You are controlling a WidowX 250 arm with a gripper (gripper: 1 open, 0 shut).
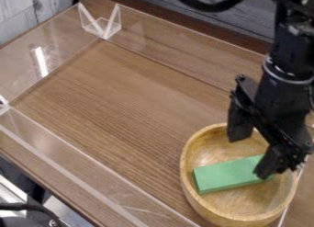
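My gripper (238,131) is at the right, a black body with open fingers reaching down over a cream bowl (196,195). A green block (221,176) lies flat in the bowl, just below the fingers; its right end is near the right fingertip. I cannot tell whether they touch.
The wooden table (105,102) is clear across the left and middle. A clear acrylic object (101,21) stands at the back left. Black cables show at the lower left corner.
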